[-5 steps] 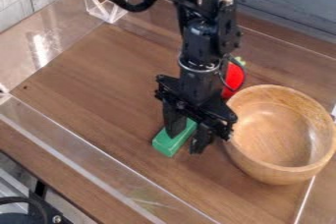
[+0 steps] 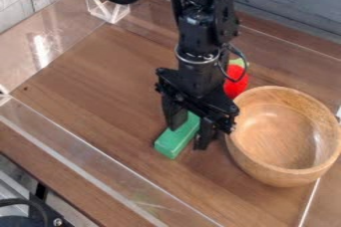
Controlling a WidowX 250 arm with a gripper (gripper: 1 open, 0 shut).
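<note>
My black gripper [image 2: 197, 113] hangs over a green block [image 2: 174, 143] lying on the wooden tabletop, its fingers close around the block's upper end; whether they touch it or how far they are apart is hard to tell. A red object [image 2: 236, 78] with some green sits behind the gripper, partly hidden. A large wooden bowl [image 2: 282, 141] stands to the right.
The left and front of the tabletop [image 2: 87, 92] are clear. A clear plastic item [image 2: 107, 2] sits at the back left, and a wall runs along the back.
The gripper has shifted slightly up from its place about a second ago, showing more of the green block.
</note>
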